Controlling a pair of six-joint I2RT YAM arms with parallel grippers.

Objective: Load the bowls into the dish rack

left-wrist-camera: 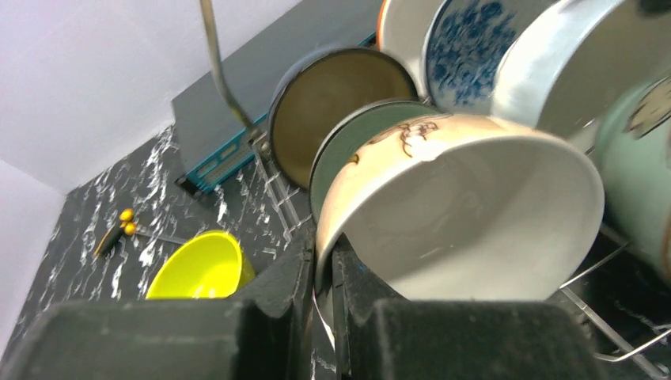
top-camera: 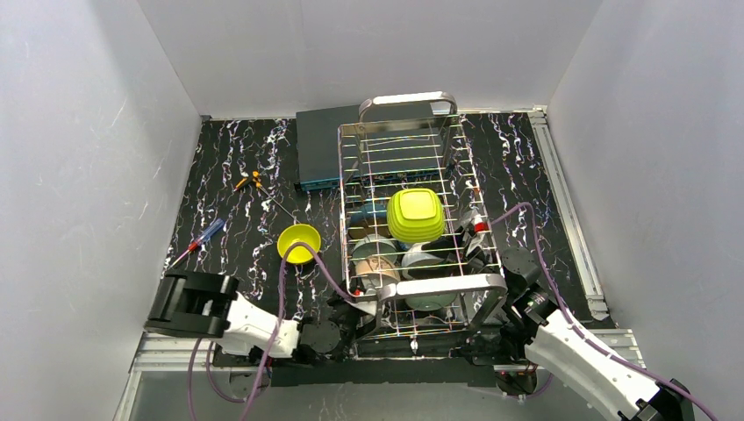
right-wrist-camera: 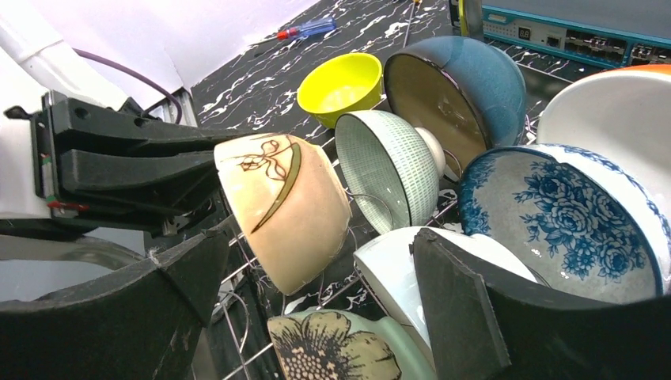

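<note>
My left gripper is shut on the rim of a cream bowl with a brown drawing [right-wrist-camera: 281,214], tilted on its side in the lower level of the wire dish rack [top-camera: 456,282]. Beside it stand a green patterned bowl [right-wrist-camera: 396,166], a dark blue bowl [right-wrist-camera: 483,87], a blue-flowered bowl [right-wrist-camera: 570,214] and several others. My right gripper stands open at the rack's right side, facing the bowls. A yellow-green square stack [top-camera: 416,210] sits on the rack's upper grid, and a yellow bowl [top-camera: 298,237] sits on the table left of the rack.
A grey electronics box [top-camera: 316,140] lies under the rack's back part. Screwdrivers [top-camera: 211,231] and an orange-handled tool [top-camera: 254,179] lie on the left of the marble table. Grey walls surround the workspace; the table is fairly clear at the right back.
</note>
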